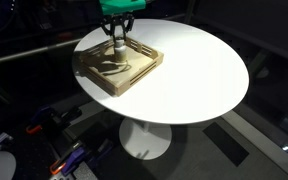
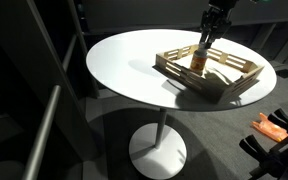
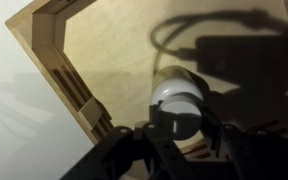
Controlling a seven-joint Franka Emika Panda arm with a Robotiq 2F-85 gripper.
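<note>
A small bottle with a white cap and an orange-brown label [image 2: 199, 60] is upright inside the shallow wooden tray [image 2: 176, 73]. My gripper comes down from above and is shut on the bottle's white cap [image 3: 181, 106]. In the first exterior view the gripper [image 1: 119, 32] sits directly over the bottle [image 1: 120, 51], beneath a green part of the arm. Whether the bottle's base rests on the tray floor or hangs just above it, I cannot tell.
The tray stands on a round white table [image 1: 194, 75] with a single pedestal. Apart from the tray, the tabletop is clear. The tray's slatted side walls [image 3: 69, 80] surround the bottle, and shadows of the arm fall on its floor.
</note>
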